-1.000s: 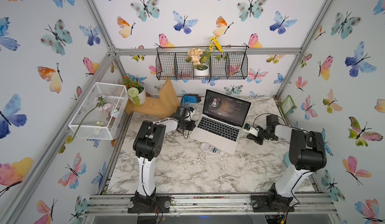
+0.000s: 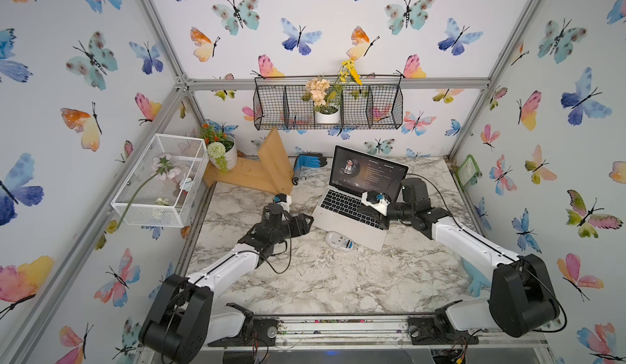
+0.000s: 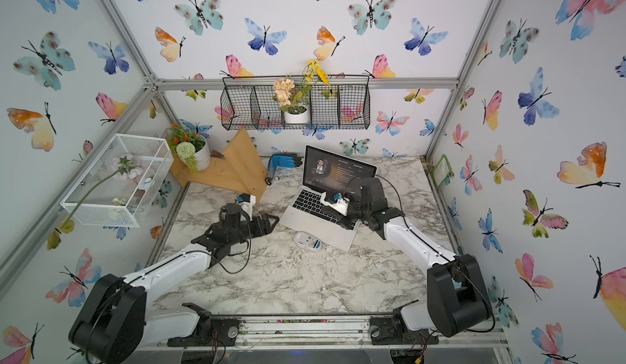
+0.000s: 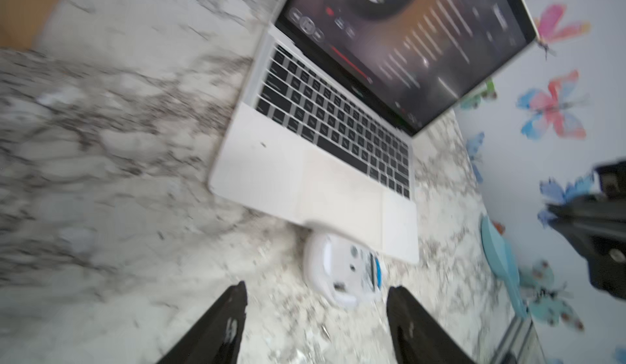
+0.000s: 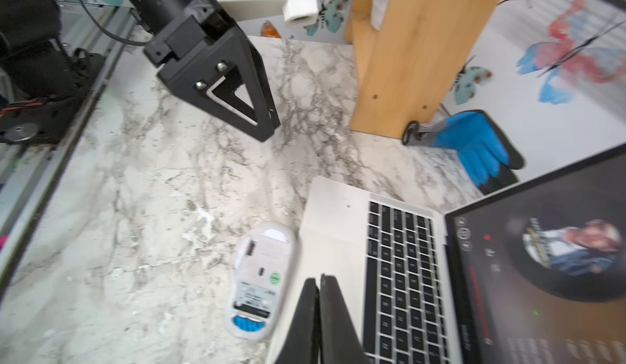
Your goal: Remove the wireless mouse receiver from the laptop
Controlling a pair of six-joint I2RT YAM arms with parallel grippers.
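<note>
The open silver laptop (image 2: 345, 230) sits mid-table, screen lit; I cannot make out a receiver on it. An upturned white mouse (image 5: 259, 279) lies along its front edge. My left gripper is part open at the laptop's left front, nothing between its fingers, with laptop and mouse ahead in its blurred wrist view. My right gripper is shut, above the laptop's right half, nothing visible between its fingertips.
A wooden stand (image 2: 274, 161) with a plant and blue gloves (image 2: 309, 161) are at the back left. A white wire basket (image 2: 146, 214) is on the left. The front of the table is clear.
My right gripper has moved left and up over the laptop. My left gripper has drawn toward the front, away from the laptop's left side.
</note>
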